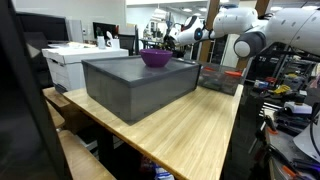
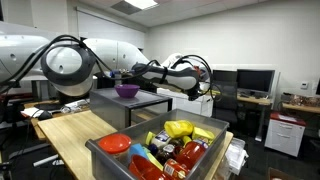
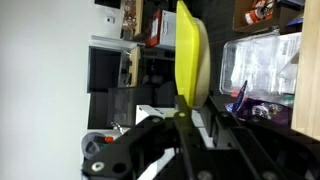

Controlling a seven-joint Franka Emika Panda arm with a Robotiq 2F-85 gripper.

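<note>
My gripper is shut on a yellow object, long and smooth with a paler edge, which rises from the fingers in the wrist view. It hides part of the fingers, and what exactly it is cannot be told. In exterior view 2 the gripper hangs in the air beyond the far side of a grey bin. The bin holds several items, among them yellow pieces, a red round lid and red containers.
A purple bowl rests on the long grey box beside a bare wooden tabletop. Beyond the bin, a clear container shows in the wrist view. Desks with monitors stand farther back.
</note>
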